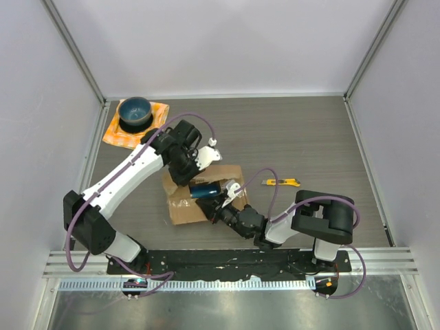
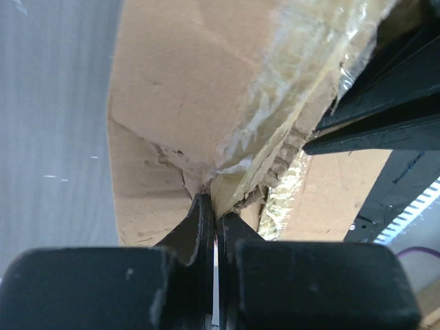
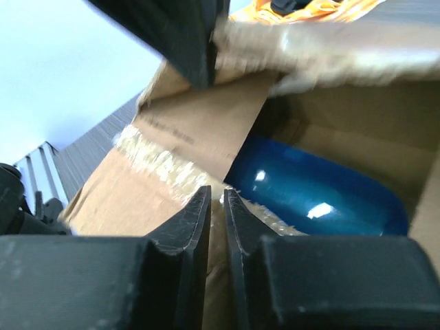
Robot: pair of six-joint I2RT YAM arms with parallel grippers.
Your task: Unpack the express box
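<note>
The brown cardboard box (image 1: pixel 183 212) stands with its top partly open in the top view. Inside it lies a shiny dark blue object (image 3: pixel 320 192), its far parts covered by cardboard. My left gripper is shut on the torn edge of a taped cardboard flap (image 2: pixel 185 75). At the box's near side, my right gripper is shut on the taped cardboard edge (image 3: pixel 165 168); the thickness between its fingers is largely hidden. The right gripper's black fingers (image 2: pixel 385 134) also show close beside the flap in the left wrist view.
A yellow utility knife (image 1: pixel 281 182) lies to the right of the box. At the back left, a blue-grey bowl (image 1: pixel 135 111) sits on a black piece over an orange checked cloth (image 1: pixel 118 137). The back and right of the table are otherwise clear.
</note>
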